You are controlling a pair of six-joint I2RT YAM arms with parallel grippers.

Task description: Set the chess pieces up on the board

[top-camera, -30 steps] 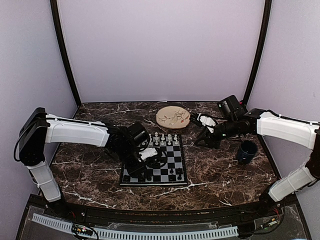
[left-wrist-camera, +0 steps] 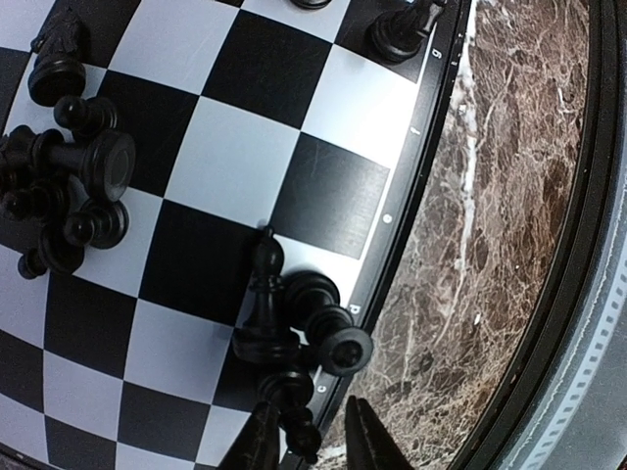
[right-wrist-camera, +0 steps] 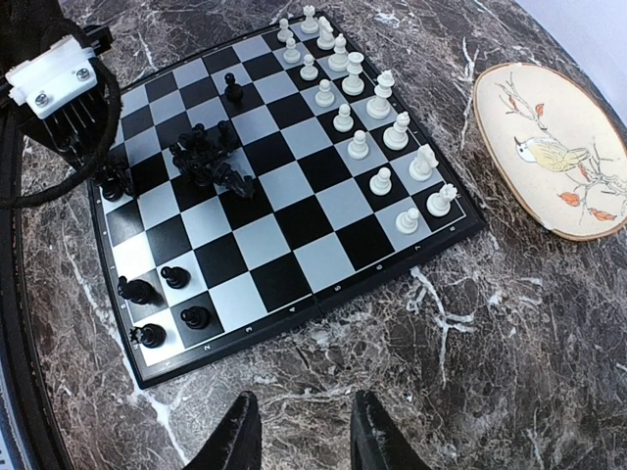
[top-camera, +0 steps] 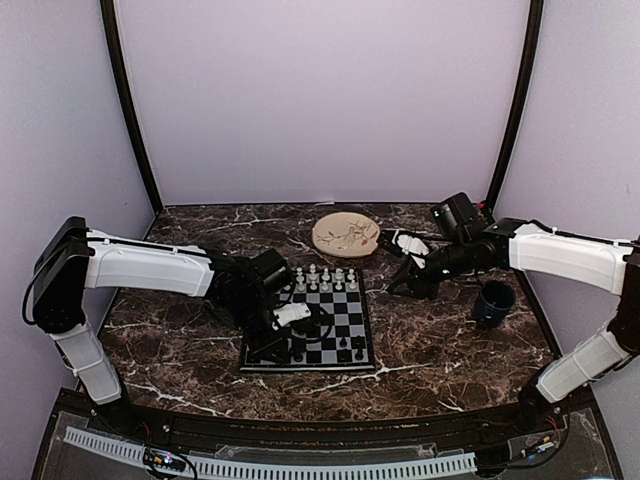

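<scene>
Over the near left corner of the chessboard (right-wrist-camera: 321,294), my left gripper is closed around the end of a black piece (left-wrist-camera: 299,433). Beside it are a tall fallen black piece (left-wrist-camera: 265,304) and another leaning black piece (left-wrist-camera: 328,328). A tangled heap of black pieces (right-wrist-camera: 208,157) lies mid-board, and a lone black pawn (right-wrist-camera: 233,88) stands apart. Several black pieces are at the near right corner. White pieces (right-wrist-camera: 396,135) fill two rows at the far side. My right gripper hovers right of the board, fingers apart, nothing between them.
An oval plate with a painted bird (top-camera: 345,234) lies behind the board. A dark cup (top-camera: 493,303) stands at the far right. Bare marble tabletop (top-camera: 430,350) is free right of the board.
My left gripper has shifted slightly left and toward the near left corner of the board. The right arm has barely moved.
</scene>
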